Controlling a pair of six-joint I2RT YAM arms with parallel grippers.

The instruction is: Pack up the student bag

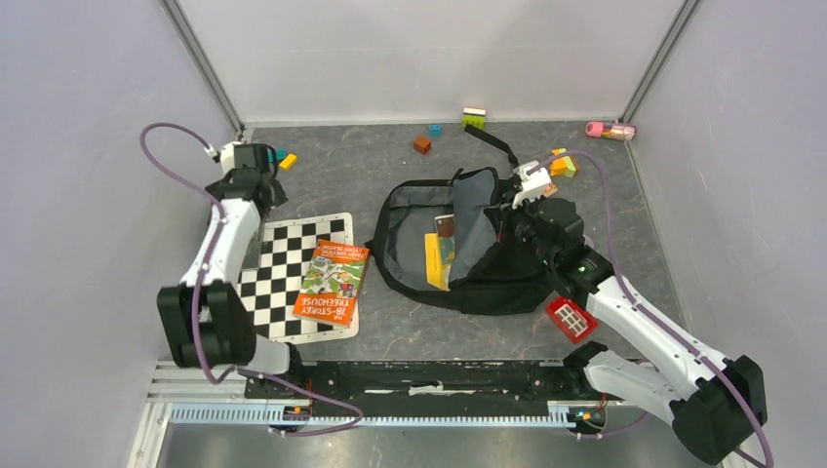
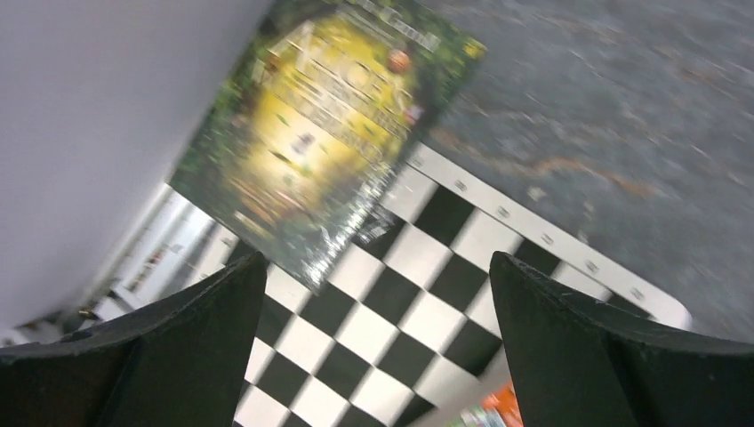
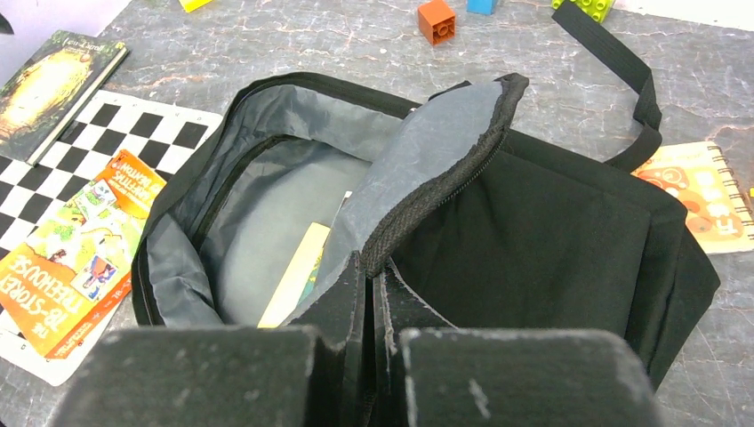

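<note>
The black bag lies open at the centre, with a yellow item inside. My right gripper is shut at the zipped edge of its grey-lined flap, holding it upright. My left gripper hangs open over the left side, nothing between its fingers. Below it, blurred in the left wrist view, are a dark book and the checkerboard; in the top view the arm mostly hides that book. An orange book lies on the checkerboard.
Coloured blocks lie along the back. A pink bottle is at back right, an orange notebook right of the bag, a red item front right. Walls border both sides closely.
</note>
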